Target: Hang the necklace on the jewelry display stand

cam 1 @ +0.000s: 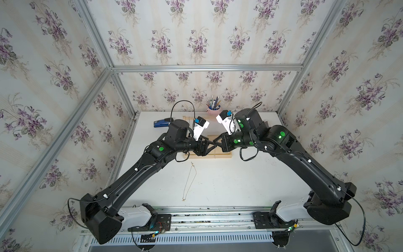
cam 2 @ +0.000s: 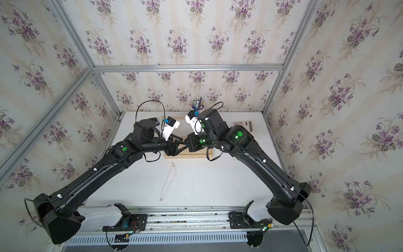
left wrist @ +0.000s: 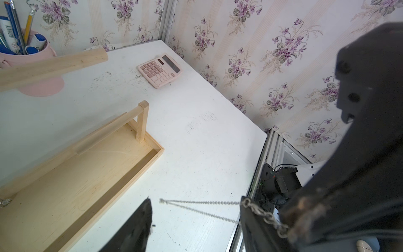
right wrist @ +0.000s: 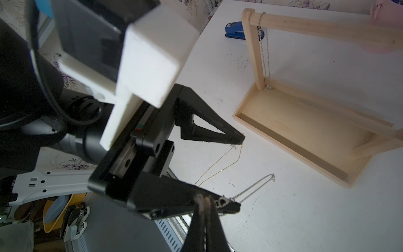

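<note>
My left gripper and right gripper meet above the table in front of the wooden display stand (right wrist: 319,23). A silver necklace (right wrist: 251,189) is at the fingertips of both, its loop dangling. My right gripper's fingers are together at the chain's end; whether they pinch it is unclear. My left gripper's fingers stand apart, one beside the chain. Another silver necklace (right wrist: 267,54) hangs at the stand's left end. A thin gold necklace (cam 1: 186,184) lies on the table.
A blue stapler (cam 1: 161,123) sits at the back left, a pink pen cup (cam 1: 213,110) at the back centre, and a pink calculator (left wrist: 157,71) at the back right. The front of the table is clear apart from the gold necklace.
</note>
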